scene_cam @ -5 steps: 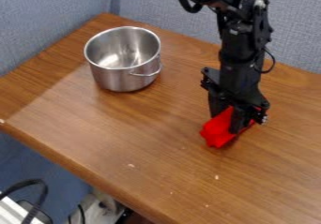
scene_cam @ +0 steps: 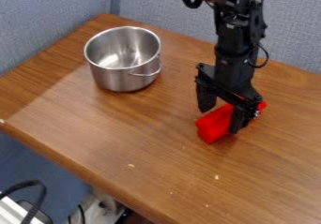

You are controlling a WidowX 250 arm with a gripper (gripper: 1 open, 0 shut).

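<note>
My black gripper (scene_cam: 228, 100) is low over the right half of the wooden table, open, with its fingers around and above a red object (scene_cam: 215, 126). The red object lies on the table, partly hidden by the gripper. Whether the fingers touch it I cannot tell.
A silver pot (scene_cam: 123, 54) with a handle stands at the back left. The table (scene_cam: 113, 157) is bare in front and to the left. Grey partitions (scene_cam: 51, 26) border the back and left, and cables lie beyond the near left edge.
The gripper has lifted slightly and shifted a little left, its fingers appearing farther apart. More of the red object shows, in about the same place.
</note>
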